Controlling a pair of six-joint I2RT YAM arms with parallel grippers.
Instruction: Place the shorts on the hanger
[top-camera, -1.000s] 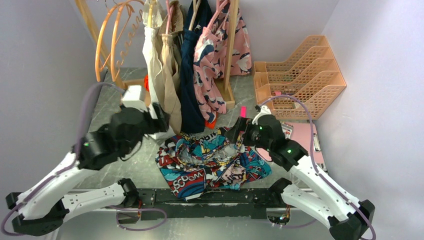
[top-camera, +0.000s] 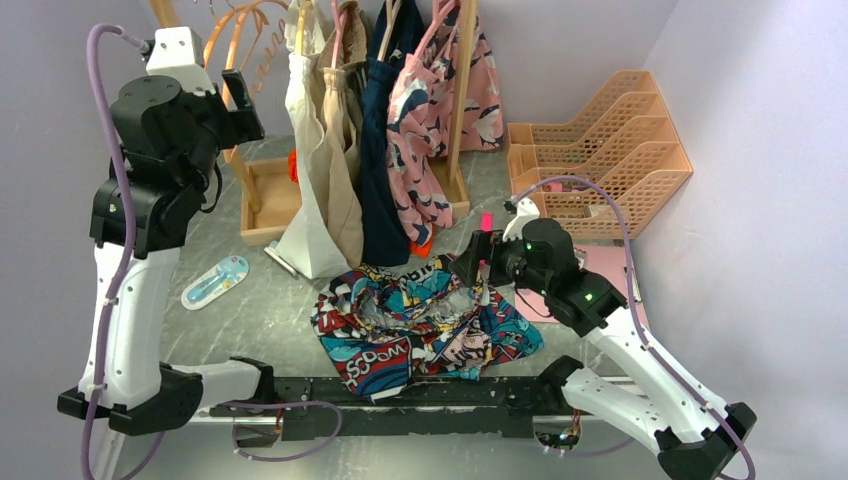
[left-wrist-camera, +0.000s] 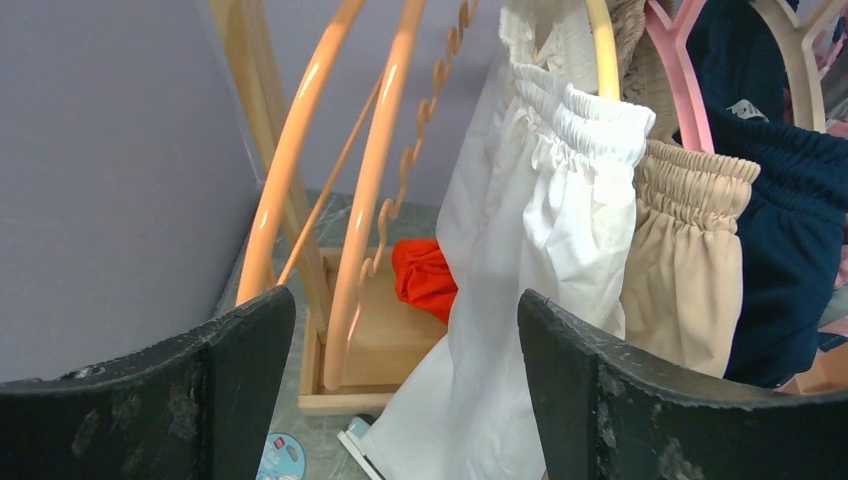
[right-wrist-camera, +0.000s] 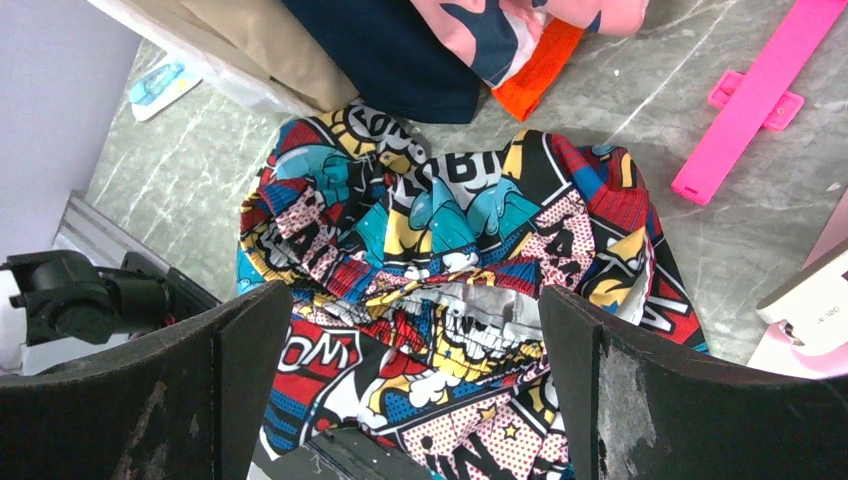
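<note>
The shorts, a colourful comic print, lie spread and rumpled on the table, their waist opening gathered toward the middle. Two empty orange hangers hang on the rack at the far left. In the left wrist view they rise between the wide-apart fingers of my left gripper, which is open and appears to hold nothing. Over the right part of the shorts, my right gripper points down, open, with cloth showing below its gap. No grip on the shorts shows.
White shorts, beige, navy and pink ones hang on the rack right of the orange hangers. A peach organiser stands at the back right. A blue-and-white packet and a pink strip lie on the table.
My left arm has risen and swung back and left, from above the table to beside the orange hangers. The right arm and the shorts have hardly moved.
</note>
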